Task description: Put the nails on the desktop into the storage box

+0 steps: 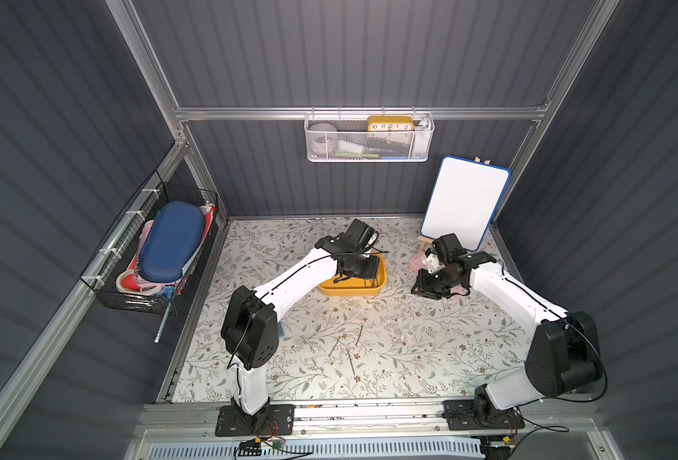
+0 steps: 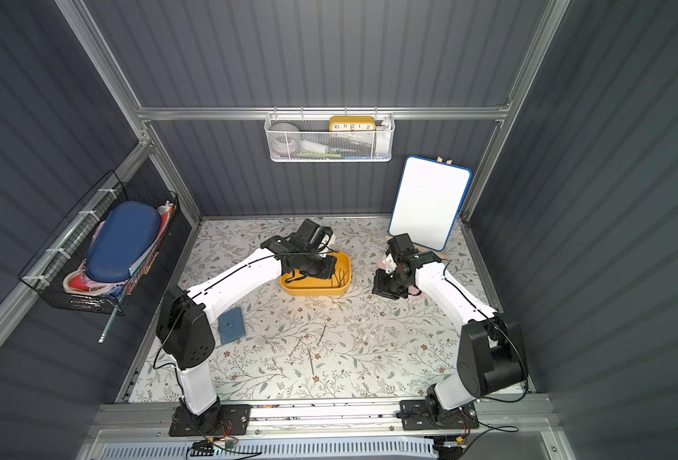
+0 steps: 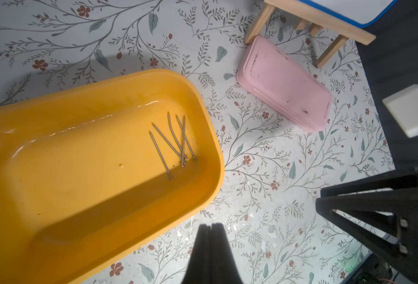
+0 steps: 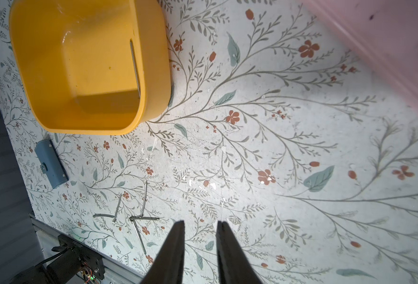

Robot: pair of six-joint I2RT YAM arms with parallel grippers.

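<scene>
The yellow storage box (image 3: 204, 113) stands at mid-table, with several nails (image 3: 160, 153) in its right end in the left wrist view. Several more nails lie on the patterned desktop in front of it, one nail (image 4: 144, 198) pointing toward the box and another nail (image 1: 350, 362) nearer the front edge. My left gripper is shut, nothing between its fingers, and is raised over the box's right side in the top views. To the right of the box, my right gripper is held above the table, open and empty.
A pink case (image 3: 284, 85) lies right of the box, below the whiteboard (image 1: 465, 201) on its easel. A small blue object (image 2: 231, 325) sits at the left. Open desktop stretches across the front right.
</scene>
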